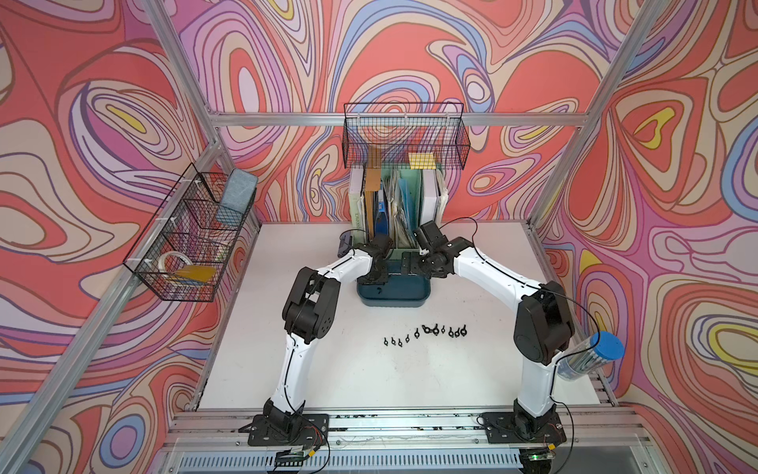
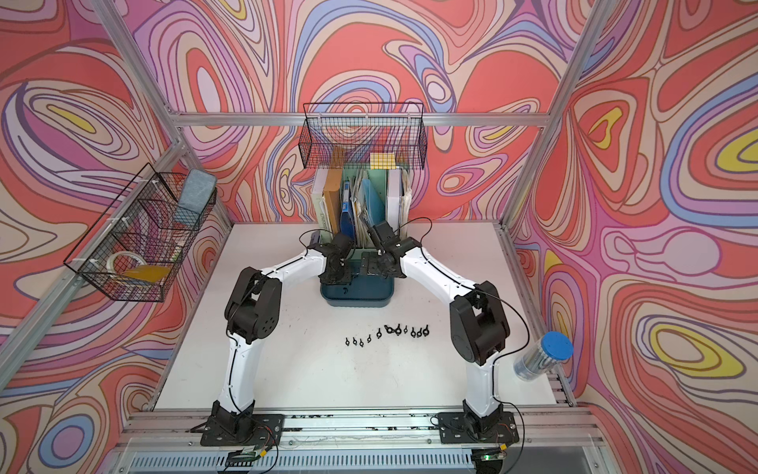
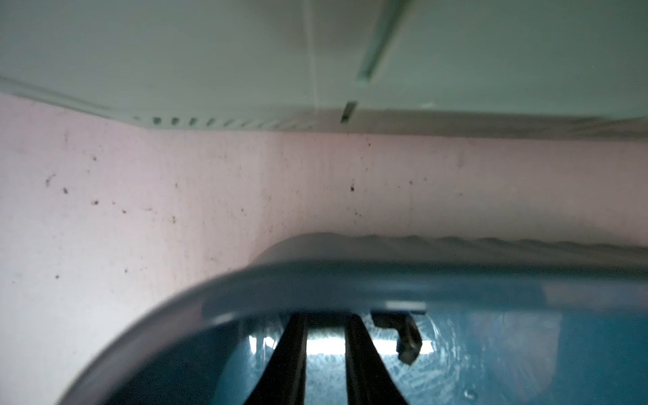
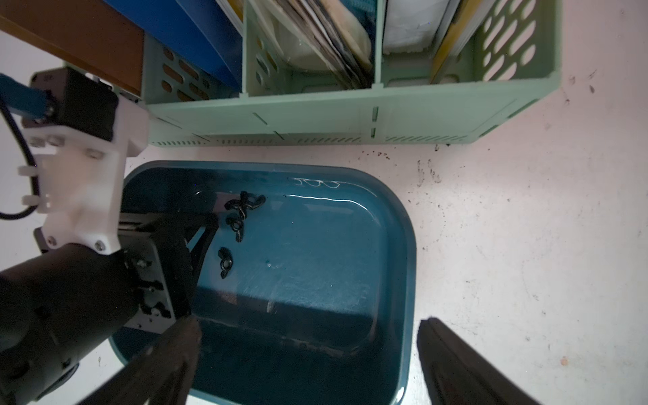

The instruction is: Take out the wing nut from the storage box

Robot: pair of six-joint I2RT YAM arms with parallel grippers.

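A dark teal storage box (image 4: pixel 395 229) holds several black wing nuts (image 4: pixel 235 222) in its left half. The left gripper is down inside it, fingertips a little apart with nothing visible between them. A dark nut (image 3: pixel 405 334) lies just right of the fingers in the left wrist view; whether they touch cannot be told. My right gripper hangs open and empty over the box, its fingers wide apart.
A mint file organiser (image 4: pixel 317 114) with folders stands behind the box. A row of black wing nuts (image 1: pixel 436 330) lies on the table (image 1: pixel 316 379) in front. A blue-lidded container (image 2: pixel 543 355) stands at the front right.
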